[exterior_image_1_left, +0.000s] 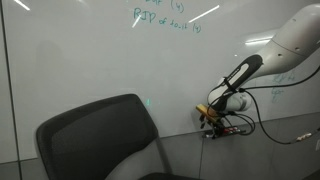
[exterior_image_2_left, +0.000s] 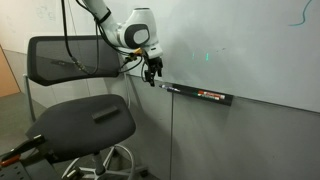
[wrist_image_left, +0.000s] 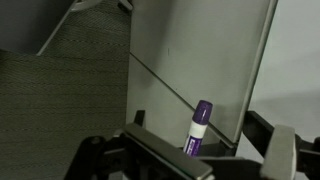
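Note:
A purple-capped marker (wrist_image_left: 201, 123) with a white body shows in the wrist view, its lower end hidden behind the gripper parts. My gripper is open, one finger on each side of the marker in that view; no contact between them shows. In exterior view 2 the gripper (exterior_image_2_left: 153, 75) hangs in front of the whiteboard (exterior_image_2_left: 235, 50), just above and left of the marker tray (exterior_image_2_left: 215, 97). A small pale item (exterior_image_2_left: 172, 88) lies at the tray's left end. Exterior view 1 has the gripper (exterior_image_1_left: 222, 130) at the board's lower edge, its fingers dark and hard to make out.
A black mesh office chair (exterior_image_1_left: 95, 140) stands left of the arm, and its seat (exterior_image_2_left: 85, 125) fills the lower left of exterior view 2. Below the tray is a bare grey wall panel (exterior_image_2_left: 230, 140). Loose cables (exterior_image_1_left: 262, 125) hang from the arm.

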